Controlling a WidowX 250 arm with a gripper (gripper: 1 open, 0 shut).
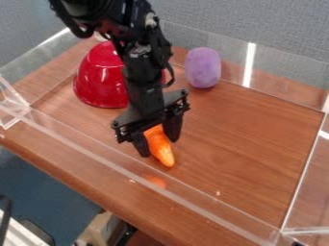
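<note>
My black gripper is low over the wooden tabletop, its fingers on either side of an orange carrot, which points toward the front. Whether the fingers press on the carrot is unclear. A red bowl, upside down, stands behind the arm to the left. A purple eggplant-like object is at the back, right of the arm.
Clear plastic walls edge the wooden table. The right half of the surface is free. Below the front left edge are a blue floor and some hardware.
</note>
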